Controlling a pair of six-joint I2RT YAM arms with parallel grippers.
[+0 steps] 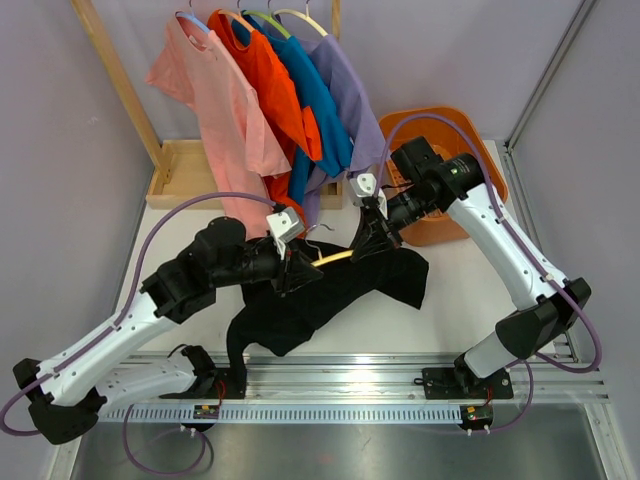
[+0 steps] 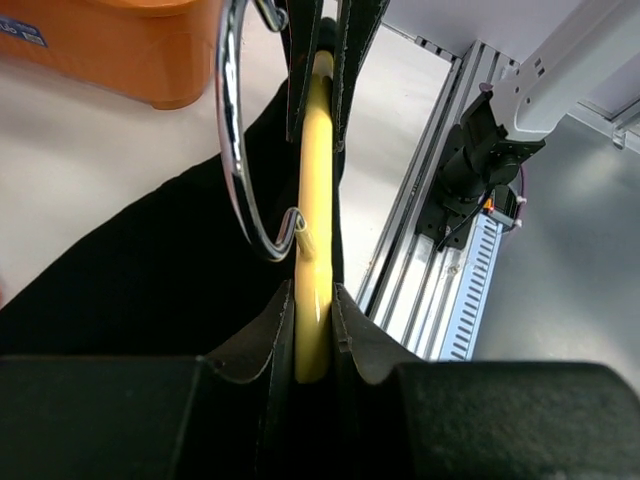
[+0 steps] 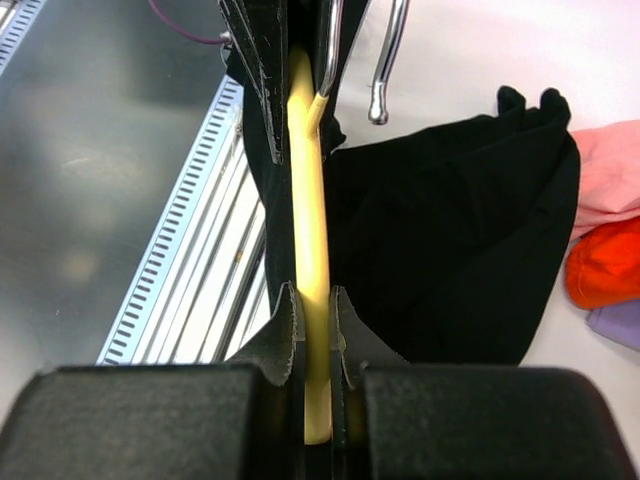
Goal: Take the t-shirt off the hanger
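Note:
The yellow hanger spans the gap between my two grippers, its metal hook standing out to the side. My left gripper is shut on one arm of it. On the other arm, my right gripper is also shut. The black t-shirt hangs and spreads loosely below the hanger, over the white surface. Bare yellow shows between the two grippers in both wrist views. Whether cloth is pinched along with the hanger, or still covers its ends, is hidden by the fingers.
Behind the arms, pink, orange, blue and purple shirts hang on a wooden rack. An orange basket stands at the back right, close to my right arm. White surface is clear at the right of the black shirt.

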